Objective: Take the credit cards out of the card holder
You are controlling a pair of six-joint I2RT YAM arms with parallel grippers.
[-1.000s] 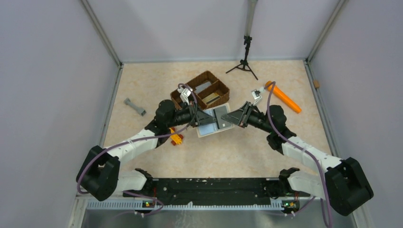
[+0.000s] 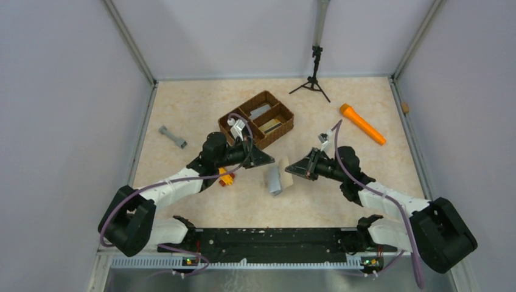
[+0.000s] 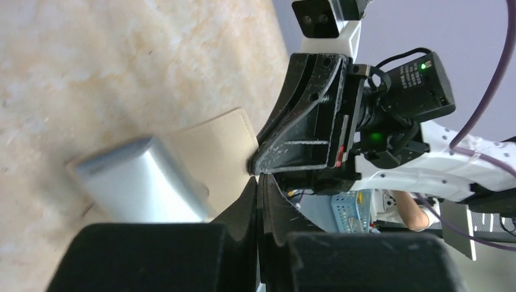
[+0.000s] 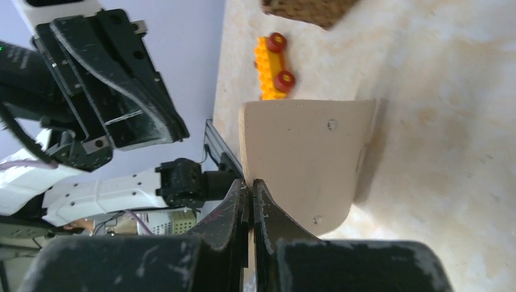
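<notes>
The beige card holder (image 2: 285, 176) hangs above the table, half folded. Its silvery inner panel faces my left arm, while the beige outer cover (image 4: 304, 152) fills much of the right wrist view. My right gripper is shut on the thin edge of that cover. At the other side, my left gripper is shut with nothing showing between its fingertips; from above, its tip (image 2: 272, 160) sits a little left of the holder, apart from it. No separate card can be made out in the holder.
Behind the left arm stands a brown woven basket (image 2: 277, 137) with flat items in its compartments. A yellow toy car (image 2: 226, 176) lies by the left forearm. An orange microphone (image 2: 363, 125) and a grey tool (image 2: 173, 137) lie farther out. The front table is clear.
The holder was spread open between both grippers; it has folded up and swung down. The left gripper no longer has hold of it. My right gripper has shifted slightly down and left with it.
</notes>
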